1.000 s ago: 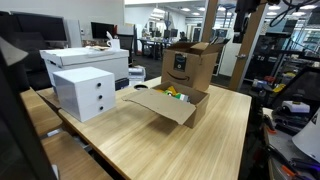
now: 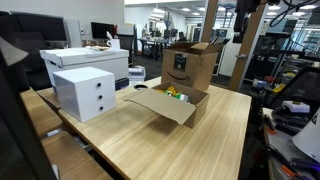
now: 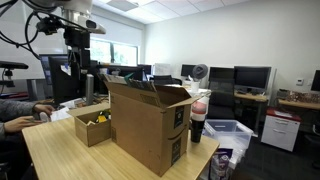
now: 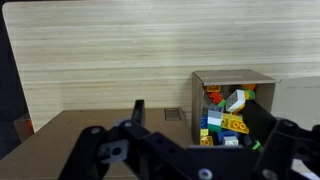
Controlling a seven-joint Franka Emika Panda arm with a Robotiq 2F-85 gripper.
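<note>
My gripper stands open in the wrist view, its dark fingers wide apart with nothing visible between them. Below it lies an open cardboard box [image 4: 232, 76] holding several colourful blocks [image 4: 233, 122], partly hidden by the right finger. One broad flap [image 4: 85, 132] spreads out to the left. Exterior view 1 has the gripper [image 2: 239, 32] high at the upper right, well above the tabletop and apart from the box. In exterior view 2 the gripper [image 3: 77, 66] hangs over the small open box [image 3: 94, 133].
A tall Amazon box [image 2: 190, 68] stands behind the open box; in exterior view 2 this large carton [image 3: 150, 130] fills the middle. White boxes [image 2: 86, 92] occupy the table's left side. Bare wooden tabletop [image 2: 140, 145] lies in front.
</note>
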